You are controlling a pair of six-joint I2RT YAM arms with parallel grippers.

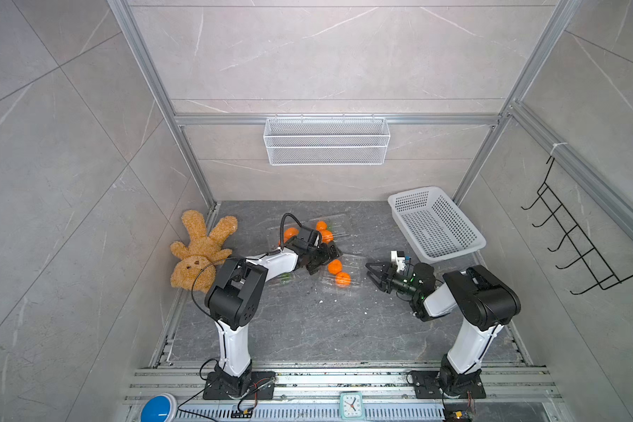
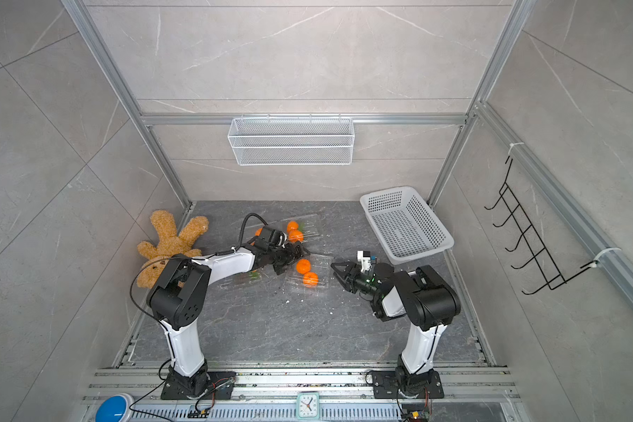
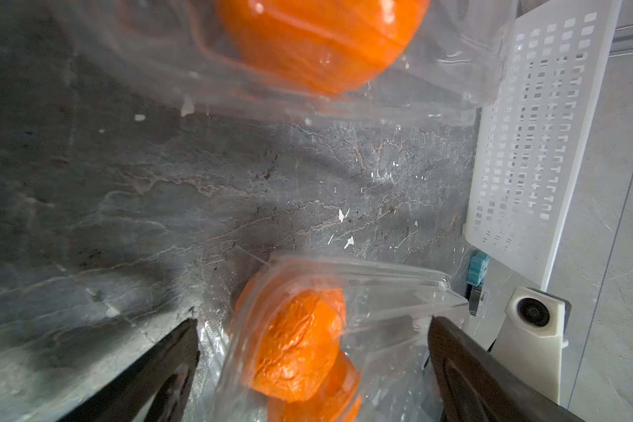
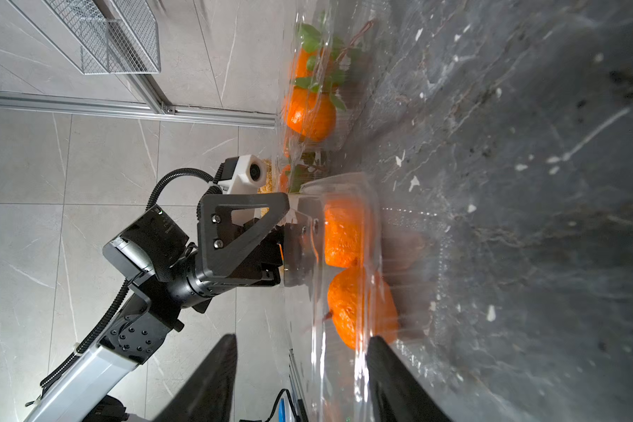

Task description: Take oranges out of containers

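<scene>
A clear container (image 1: 348, 281) with two oranges (image 1: 342, 279) lies on the table between my grippers. At its left end, my left gripper is open, and in the left wrist view the container's wall and oranges (image 3: 299, 344) show between its fingers. Just off the right end is my right gripper. Its fingers stand apart, with the clear wall (image 4: 320, 358) crossing near one of them; whether they touch is unclear. Behind the left gripper, more oranges (image 1: 325, 236) lie in another clear container (image 1: 341, 223). One more orange (image 1: 290, 232) is partly covered by the left arm.
An empty grey basket (image 1: 436, 221) stands at the back right. A teddy bear (image 1: 199, 249) lies along the left wall. Another clear container with green leaves (image 1: 283, 279) is partly under the left arm. The front of the table is clear.
</scene>
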